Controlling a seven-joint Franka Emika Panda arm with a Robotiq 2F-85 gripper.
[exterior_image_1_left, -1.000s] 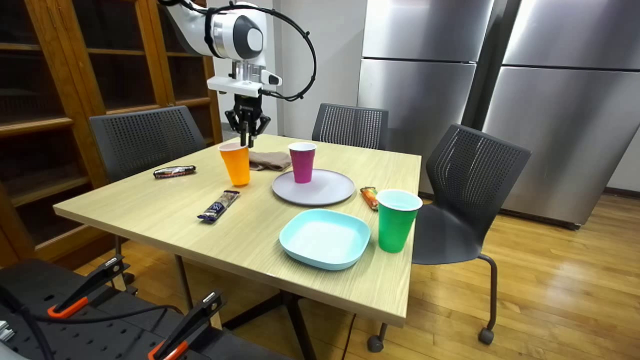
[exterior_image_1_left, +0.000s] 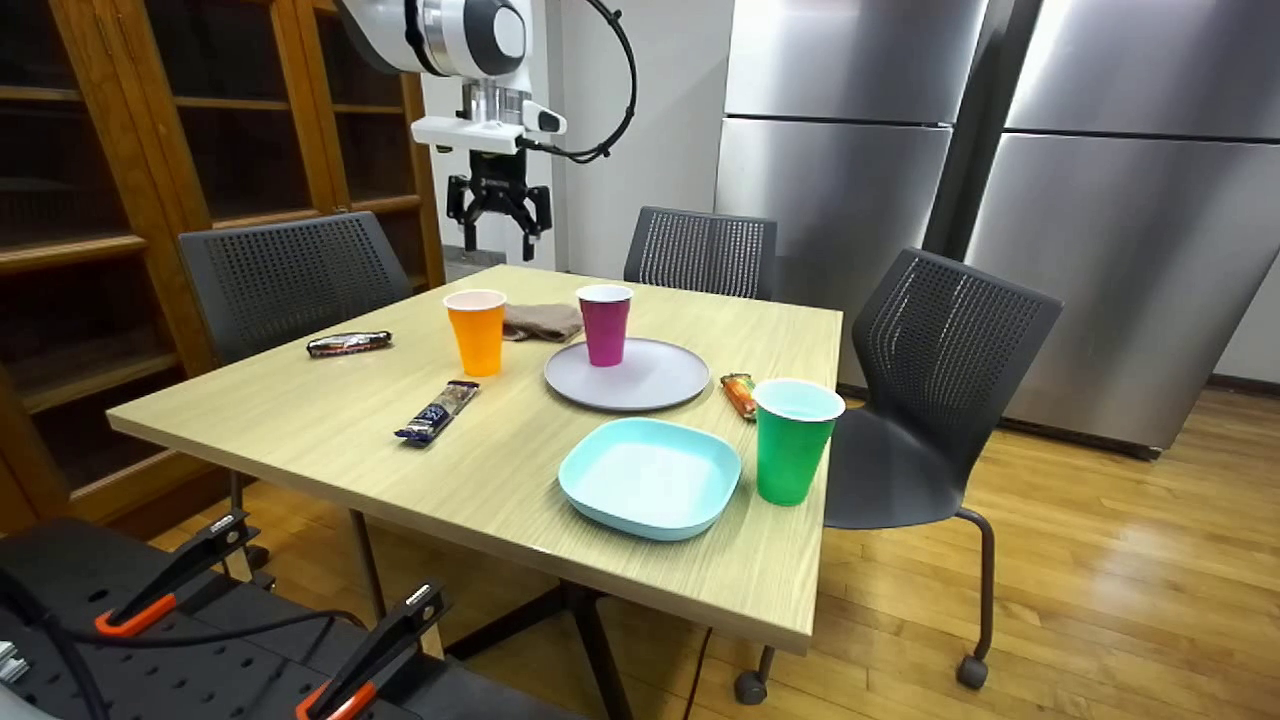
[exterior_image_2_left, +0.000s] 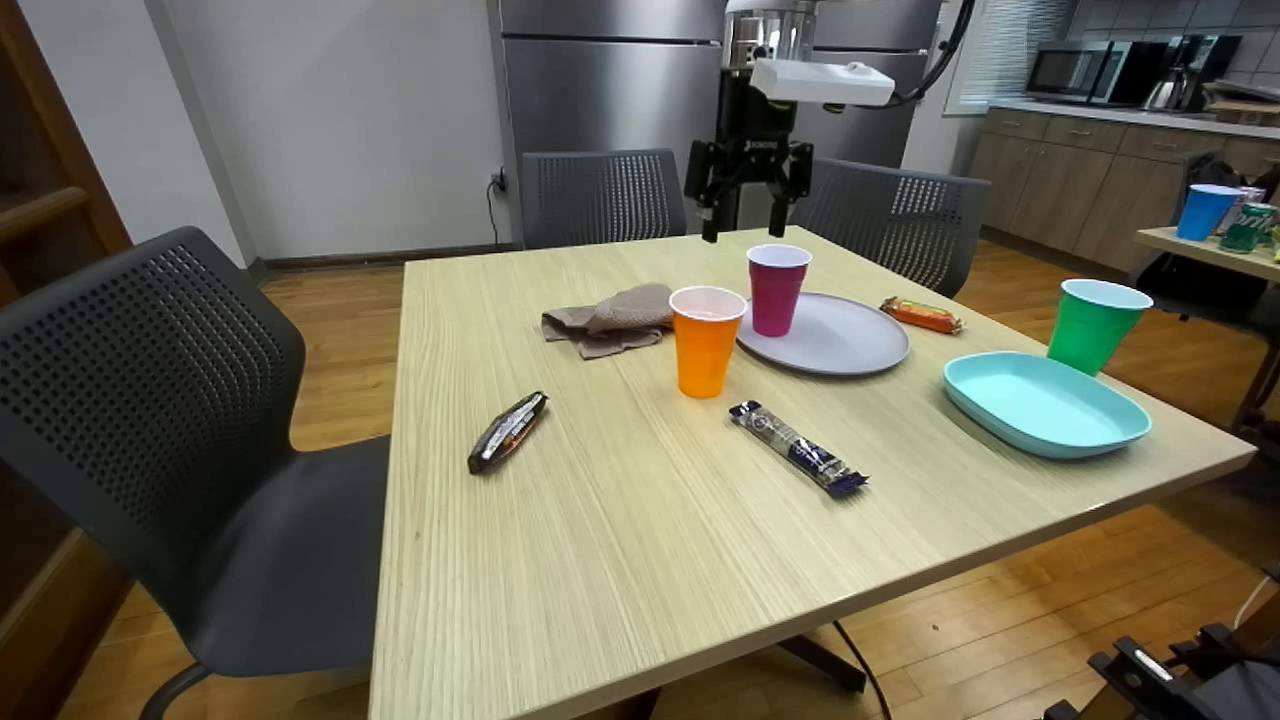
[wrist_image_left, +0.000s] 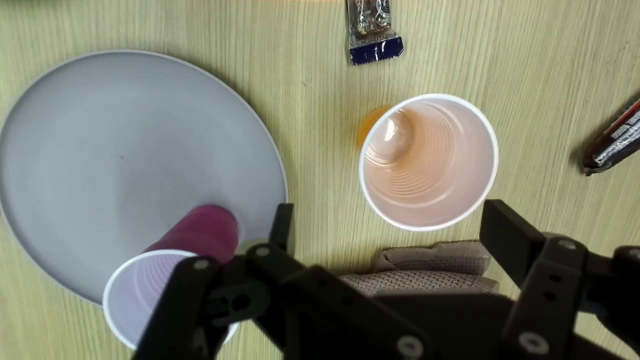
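Observation:
My gripper (exterior_image_1_left: 499, 240) hangs above the table's far side with its fingers spread and nothing between them. Below it the orange cup (exterior_image_1_left: 477, 334) stands upright on the table, apart from the gripper. In the wrist view the orange cup's open mouth (wrist_image_left: 429, 162) shows just ahead of the fingers and looks empty. A purple cup (exterior_image_2_left: 777, 288) stands upright on a round grey plate (exterior_image_2_left: 858, 353); part of it is hidden behind a finger in the wrist view. Beside the orange cup lies a crumpled brown cloth (exterior_image_2_left: 618, 320).
A turquoise tray (exterior_image_1_left: 651, 478) and a green cup (exterior_image_1_left: 792, 442) are near the table's right corner. Wrapped bars lie about: a dark blue one (exterior_image_2_left: 799, 449), a brown one (exterior_image_2_left: 506, 432) and an orange one (exterior_image_2_left: 921, 316). The table's front left area is clear.
My gripper has risen from the orange cup's rim and its fingers have opened. The orange cup, tilted a little before, now stands straight.

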